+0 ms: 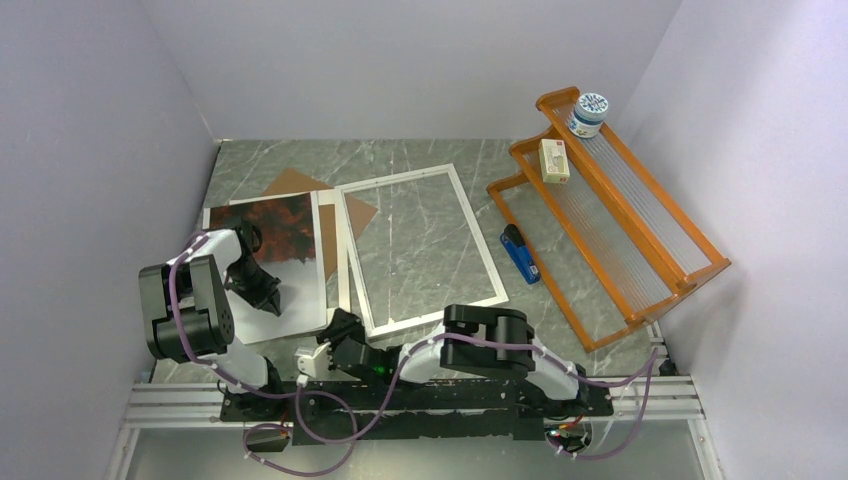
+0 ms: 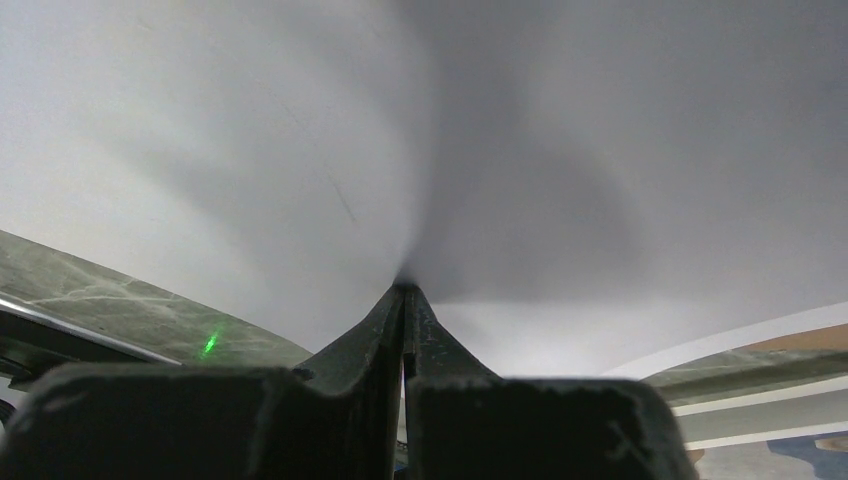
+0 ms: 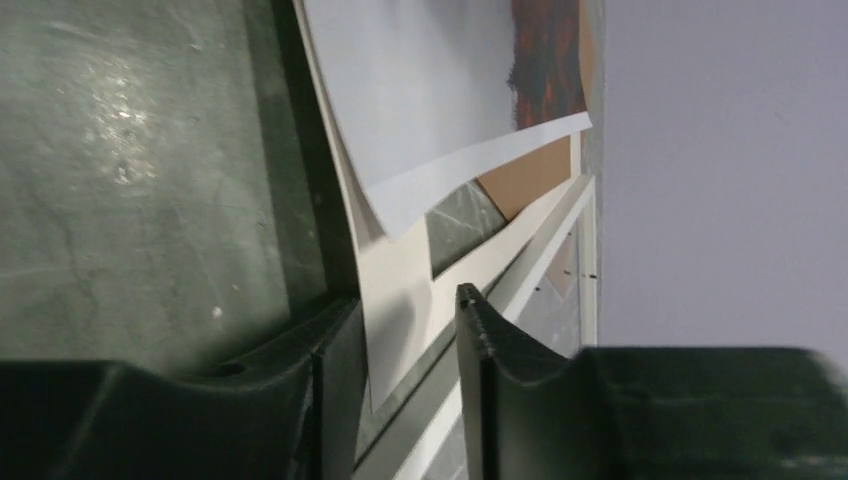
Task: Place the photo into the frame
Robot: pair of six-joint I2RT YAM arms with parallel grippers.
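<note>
The photo (image 1: 291, 269), dark red at its far end and white at its near end, lies at the left over a cream mat (image 1: 343, 270). My left gripper (image 1: 276, 305) is shut, its tips down at the photo's white part; in the left wrist view the sheet (image 2: 250, 150) bulges around them. Whether paper is pinched there is hidden. My right gripper stands part open, its fingers on either side of the mat's near corner (image 3: 395, 300). Above that corner, the photo's edge (image 3: 440, 185) curls up. The white frame (image 1: 480, 239) lies right of the mat, overlapping its border.
Brown board (image 1: 293, 182) shows beneath the mat. On the right stands a wooden rack (image 1: 610, 200) holding a jar (image 1: 587, 115) and a small box (image 1: 554, 161). A blue stapler (image 1: 520, 256) lies beside it. Behind the frame, the table is bare.
</note>
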